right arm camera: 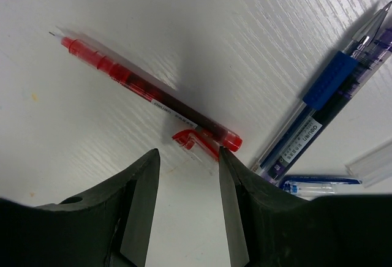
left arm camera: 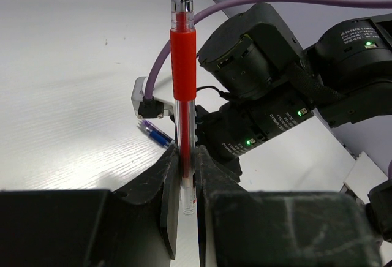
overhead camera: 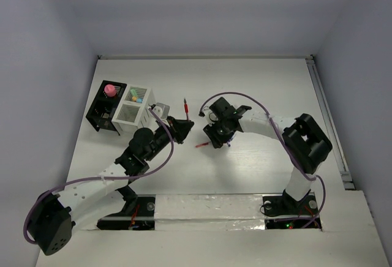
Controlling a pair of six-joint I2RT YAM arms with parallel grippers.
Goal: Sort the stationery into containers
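In the left wrist view my left gripper is shut on a clear pen with a red grip point(left arm camera: 184, 65), which stands upright with its metal tip up. My right gripper is low over the table, its fingers apart. A red cap point(right arm camera: 197, 144) lies in line with the gap between them, not visibly gripped. Just beyond lies a red pen point(right arm camera: 171, 105), touching or very near the cap. Blue pens point(right arm camera: 312, 120) lie to the right, outside the right finger. The black container point(overhead camera: 93, 109) and white container point(overhead camera: 142, 120) stand at the back left.
The black container holds a pink item point(overhead camera: 110, 90); a green item point(overhead camera: 133, 94) and a blue one point(overhead camera: 139, 100) are in the white one. A blue cap point(right arm camera: 318, 184) lies near the right finger. The back of the table is otherwise bare.
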